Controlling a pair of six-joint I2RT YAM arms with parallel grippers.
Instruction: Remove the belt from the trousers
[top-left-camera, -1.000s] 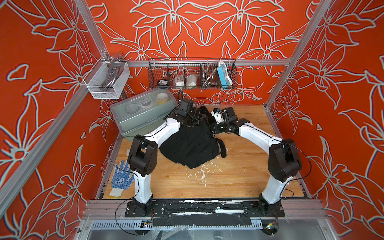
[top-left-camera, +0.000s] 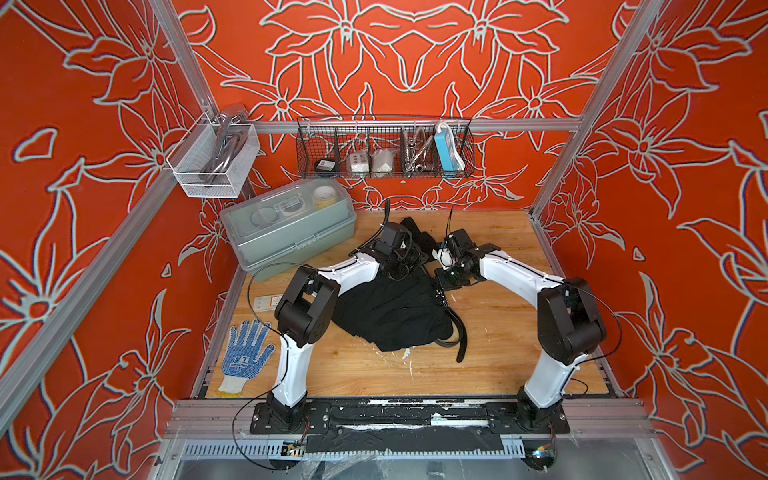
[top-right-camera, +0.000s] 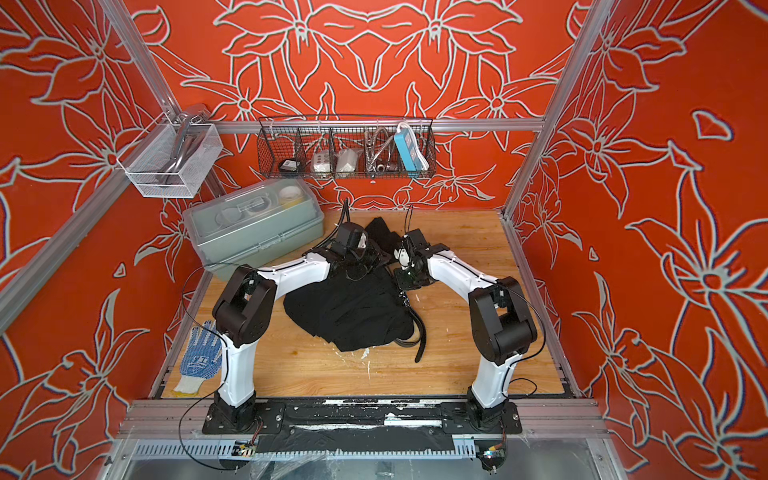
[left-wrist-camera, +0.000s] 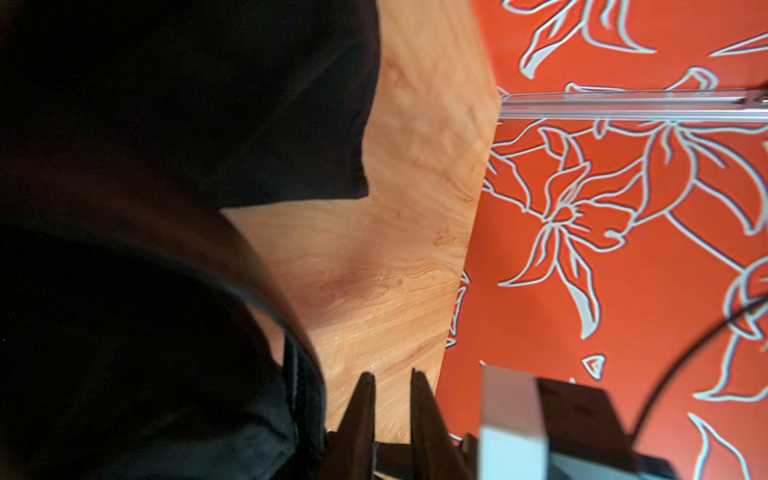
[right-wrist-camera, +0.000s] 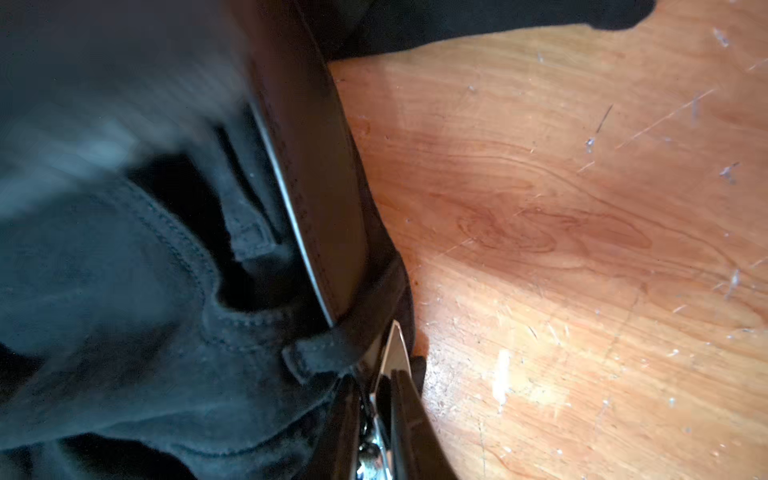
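Note:
Black trousers (top-left-camera: 384, 312) lie crumpled mid-table, with the dark belt (right-wrist-camera: 312, 200) running through a loop (right-wrist-camera: 344, 332) in the right wrist view and its tail hanging toward the table's front. My right gripper is at the metal buckle (right-wrist-camera: 370, 456) just below that loop; whether it grips it is unclear. My left gripper is over the back of the trousers beside a curving strap (left-wrist-camera: 264, 288), its fingers a little apart, with nothing seen held at the tips.
A grey toolbox (top-left-camera: 288, 224) stands back left, a blue glove (top-left-camera: 248, 352) lies front left, and a wire basket (top-left-camera: 320, 144) hangs on the back wall. The table's right and front are mostly clear.
Both grippers have moved toward the table's front, the left one also rightward. The trousers have shifted forward and right, and more of the belt's tail lies out.

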